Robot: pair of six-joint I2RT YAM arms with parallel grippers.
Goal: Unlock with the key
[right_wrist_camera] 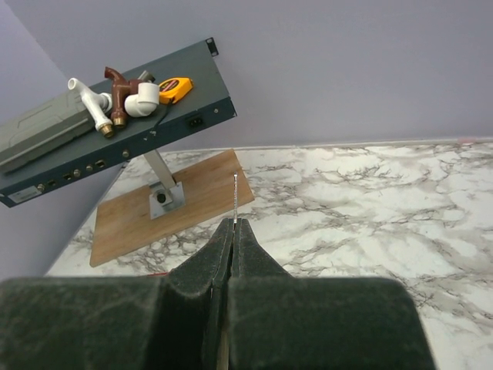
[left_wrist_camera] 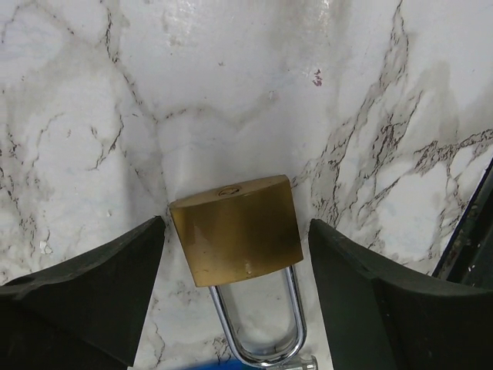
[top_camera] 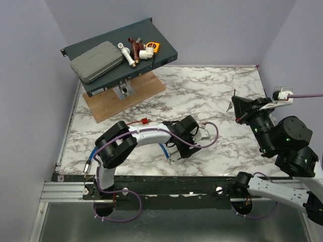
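Observation:
A brass padlock (left_wrist_camera: 237, 240) lies on the marble surface, its steel shackle (left_wrist_camera: 299, 324) pointing toward the lower edge of the left wrist view. Around its body stands my left gripper, partly open, one finger on each side. A narrow gap shows between the body and the left fingertip, and another on the right. From above, the left arm mostly covers the padlock, and only the shackle (top_camera: 174, 157) shows clearly. At the right, my right gripper is shut, raised above the surface, with a thin key (right_wrist_camera: 236, 199) sticking out upright from its fingertips.
A blue cord (top_camera: 165, 151) runs to the shackle. Behind the left arm lies a red connector (top_camera: 145, 121). A dark raised shelf (top_camera: 164, 44) with a grey case (top_camera: 97, 61) and pipe fittings (top_camera: 132, 55) stands at the back left. Bare marble separates the two arms.

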